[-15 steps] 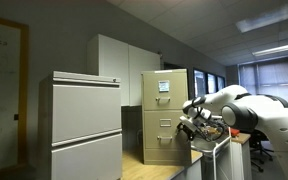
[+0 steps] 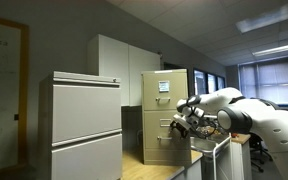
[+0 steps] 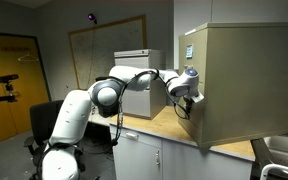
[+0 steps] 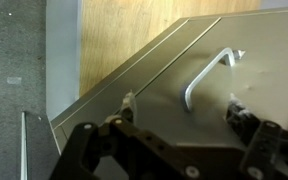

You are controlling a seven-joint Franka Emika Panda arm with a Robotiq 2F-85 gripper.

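A tan filing cabinet (image 2: 164, 105) stands on the wooden counter, its drawers closed in exterior view 1. Close to its front is my gripper, open. In the wrist view, a silver drawer handle (image 4: 197, 79) appears between the two fingers, with a gap on each side. Whether either finger touches the drawer front is unclear. In exterior view 2 the cabinet's side (image 3: 242, 85) hides part of its front.
A light grey two-drawer cabinet (image 2: 87, 120) stands to the left. Bare wooden counter (image 3: 162, 124) lies between the cabinets in exterior view 2. A white cart (image 2: 217, 157) is beside the arm.
The arm's end has moved slightly left, closer to the tan cabinet's front. The cabinet and its drawers look unchanged.
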